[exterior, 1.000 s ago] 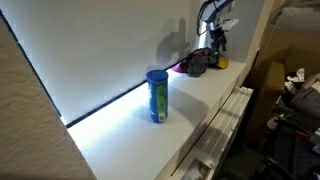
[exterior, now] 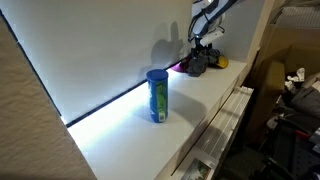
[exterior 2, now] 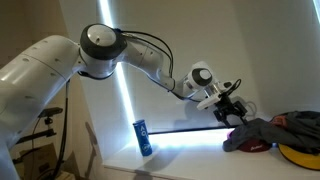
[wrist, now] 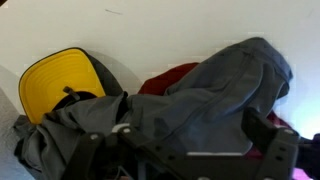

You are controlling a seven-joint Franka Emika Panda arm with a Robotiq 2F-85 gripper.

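Observation:
A dark grey cloth (wrist: 205, 105) lies bunched over the shelf, also visible as a grey heap (exterior 2: 275, 132) at the right in exterior view 2. Just above and to the left of that heap, my gripper (exterior 2: 232, 108) stands open. In the wrist view the fingers (wrist: 284, 152) show at the bottom corners, with the cloth below and between them; whether they touch it I cannot tell. Something dark red (wrist: 165, 80) peeks out from under the cloth. A yellow piece with a black edge (wrist: 58, 82) sits beside it.
A blue can (exterior: 158, 95) stands upright on the white shelf (exterior: 125, 140), well away from the cloth. The wall runs close behind. Bare shelf lies between can and heap. A white ribbed radiator is below the front edge.
My gripper has moved left along the shelf, from above the yellow piece to above the grey cloth, and has come lower. The can has stayed put.

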